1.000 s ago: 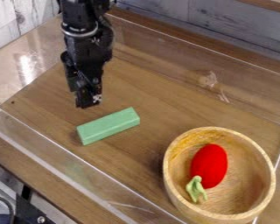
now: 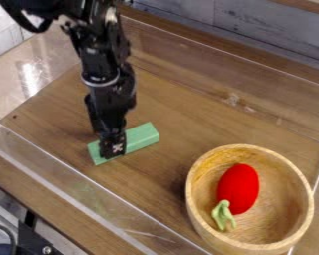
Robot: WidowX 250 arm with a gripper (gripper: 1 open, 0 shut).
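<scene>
A mint-green block (image 2: pixel 139 139) lies on the wooden table at left of centre. My black gripper (image 2: pixel 107 140) has its fingertips down at the block's left part, over or around it; whether they touch it I cannot tell, nor exactly how far apart they stand.
A round wooden bowl (image 2: pixel 289 210) at the lower right holds a red object (image 2: pixel 238 186) with a pale green end. The table (image 2: pixel 215 120) is clear behind the bowl and right of the gripper. A wall runs along the back.
My gripper has come down from above and behind the block to its left part, now hiding some of it. The bowl is unmoved.
</scene>
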